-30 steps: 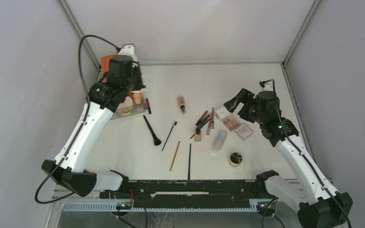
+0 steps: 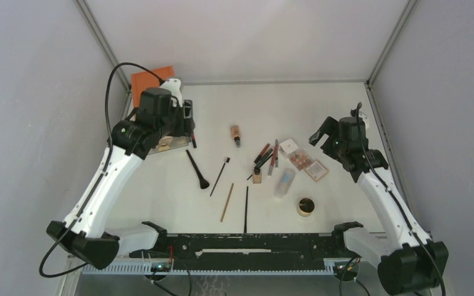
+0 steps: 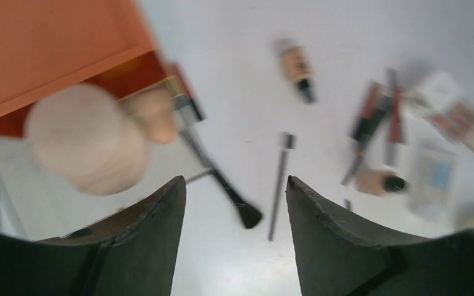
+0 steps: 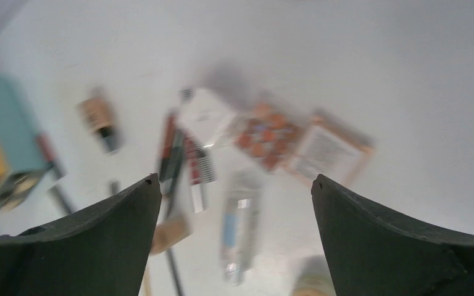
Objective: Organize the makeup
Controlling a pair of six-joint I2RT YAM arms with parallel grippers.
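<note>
An orange box [image 3: 68, 43] with a clear front drawer at the back left holds round puffs [image 3: 86, 142] and a small sponge. My left gripper is raised over it, fingers apart with nothing between. Loose on the table lie a foundation bottle [image 2: 236, 134], brushes [image 2: 196, 169], several pencils and tubes [image 2: 265, 157], a second bottle [image 2: 257, 176], a palette [image 2: 300, 160], compacts [image 2: 315, 171], a clear tube [image 2: 284, 184] and a round jar [image 2: 305, 206]. My right gripper hangs open above the palette group; both wrist views are blurred.
White walls enclose the table [image 2: 284, 105] at back and sides. Bare surface shows at the back middle and far right.
The left gripper has moved toward the front right, over the box, since about a second ago. The right gripper has shifted slightly to the right. The loose items are unchanged.
</note>
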